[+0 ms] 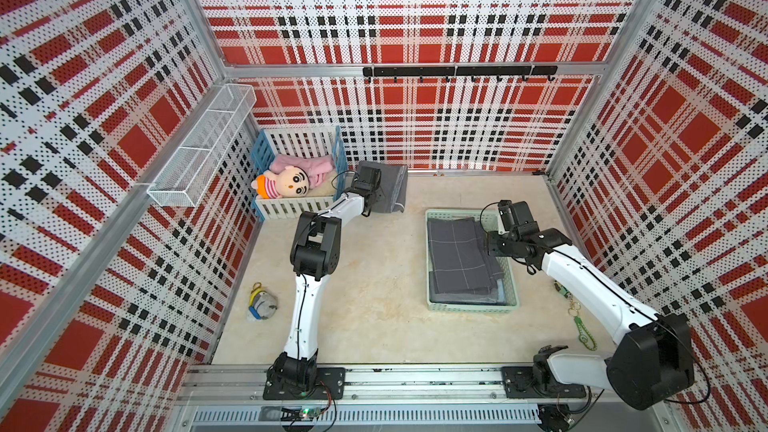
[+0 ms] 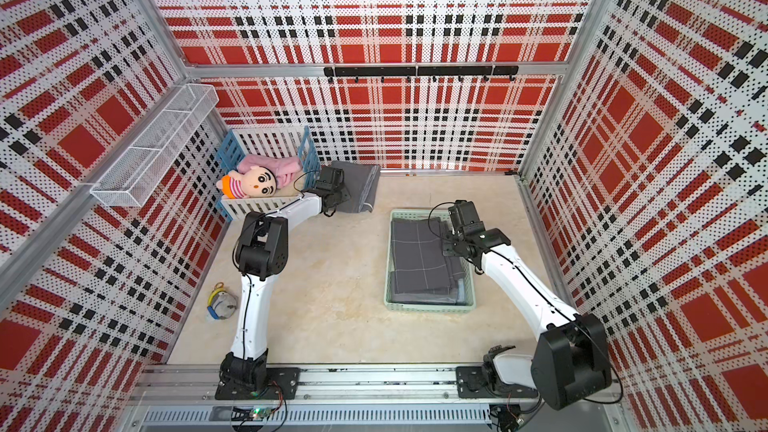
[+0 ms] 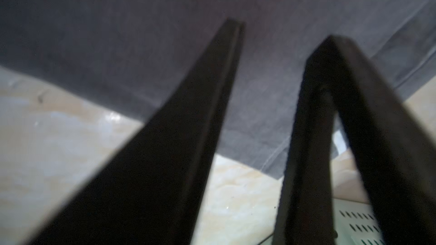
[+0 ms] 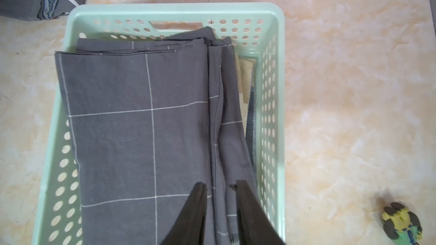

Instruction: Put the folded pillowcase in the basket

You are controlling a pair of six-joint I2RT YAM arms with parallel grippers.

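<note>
A folded grey cloth [image 1: 393,185] lies on the table at the back, just right of the blue-and-white crate. Over its left part is my left gripper, its fingers parted and nothing held between them. The mint-green basket [image 4: 172,8] stands right of centre, with a folded grey cloth with white lines [image 4: 113,154] lying in it. At the basket's right side, my right gripper hangs above the cloth's right folds, its narrow fingers apart. Which of the two grey cloths is the pillowcase, I cannot tell.
The crate [image 1: 296,207] at the back left holds a doll [image 1: 293,182] and a pink cloth. A grey, yellow-handled object [image 1: 262,302] lies at the left edge, a green cord [image 1: 585,334] at the right. Between crate and basket the table is clear except for the folded grey cloth.
</note>
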